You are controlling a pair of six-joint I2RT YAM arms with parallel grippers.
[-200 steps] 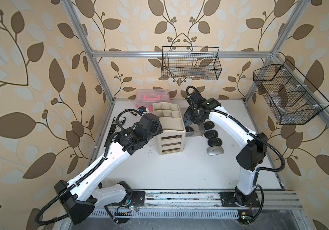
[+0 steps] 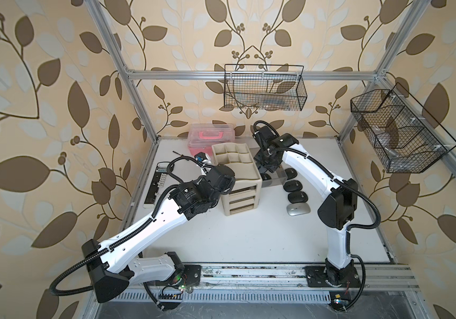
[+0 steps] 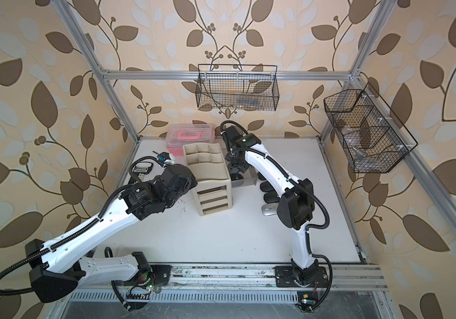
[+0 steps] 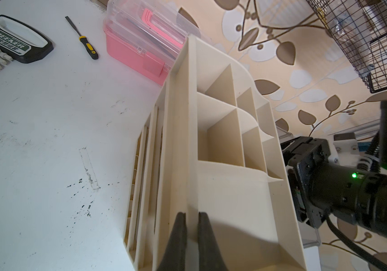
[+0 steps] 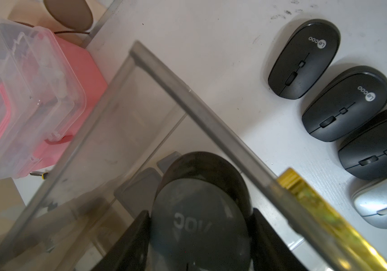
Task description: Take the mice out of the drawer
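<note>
In the right wrist view a black mouse (image 5: 199, 203) lies in the transparent drawer (image 5: 211, 122), which is pulled out from the organizer's right side. My right gripper is open around it, one finger (image 5: 139, 237) on either side; whether they touch it cannot be told. Beside the drawer, several black mice (image 5: 347, 103) and one silver mouse (image 5: 385, 198) stand in a row on the table. My left gripper is shut with the thin upper edge of the beige organizer (image 4: 234, 198) between its fingers.
A pink toolbox (image 4: 134, 54) sits behind the organizer. A screwdriver (image 4: 87, 47) and a black-handled case (image 4: 17, 38) lie to the left. Wire baskets (image 2: 264, 90) hang above. The front of the table (image 2: 249, 239) is clear.
My right arm has shifted left and deeper over the drawer. The left arm has moved slightly right, and the organizer has turned a little and shifted right with it.
</note>
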